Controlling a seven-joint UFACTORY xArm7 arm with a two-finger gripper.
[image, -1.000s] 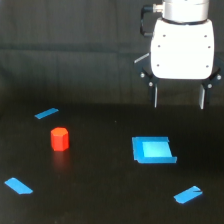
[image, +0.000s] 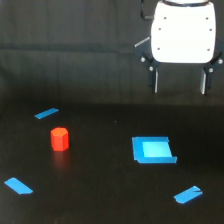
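Note:
A small red block (image: 60, 139), faceted in outline, stands on the dark table left of centre. To its right, a blue square (image: 139, 151) lies flat with a lighter blue patch (image: 157, 150) inside. High at the upper right hangs my gripper (image: 179, 92) below a white housing. Its two fingers are wide apart, so it is open, and nothing shows between them. It is well above the table and clear of the red block, over toward the blue square's side.
Blue strips lie flat on the table: one at the left rear (image: 46, 113), one at the left front (image: 18, 186) and one at the right front (image: 188, 194). A dark backdrop (image: 70, 60) rises behind. Between the block and the square, the surface is clear.
My gripper has risen a little in the view, its fingers still spread. The red block, the blue square and the strips have stayed where they were.

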